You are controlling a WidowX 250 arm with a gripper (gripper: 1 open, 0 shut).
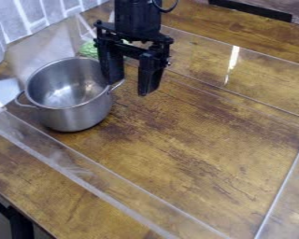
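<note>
My black gripper (130, 77) hangs over the table at the upper middle, just right of a steel pot (67, 107) with two side handles. Its two dark finger assemblies are spread apart, and I see nothing between them. Its left side is close to the pot's right rim; whether they touch is unclear. The pot stands upright and looks empty. A green item (86, 48) is partly hidden behind the gripper.
The wooden table (202, 149) is clear in the middle and right, with clear strips or sheets along it. A pale cloth or curtain (15, 28) is at the back left.
</note>
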